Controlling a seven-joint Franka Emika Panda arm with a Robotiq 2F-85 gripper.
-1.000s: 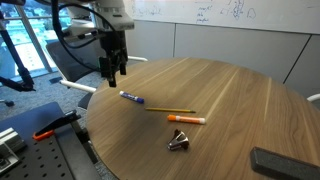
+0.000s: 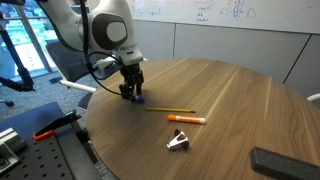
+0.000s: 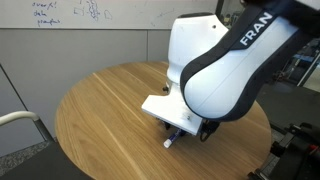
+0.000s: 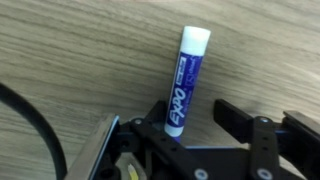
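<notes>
A white and blue Expo marker lies on the wooden table between the two fingers of my gripper in the wrist view. The left finger is close beside the marker, while a gap shows between it and the right finger. The fingers are part open. In exterior view 1 the gripper is low at the table's left side and covers most of the marker. Exterior view 2 shows the marker's white end sticking out below the arm.
An orange marker, a yellow pencil and a small dark metallic object lie near the table's middle. A black block sits at the front right. The far right of the table is bare.
The arm has come down and to the right from above the table's left edge. My gripper now stands over the blue marker, which has stayed about where it was.
</notes>
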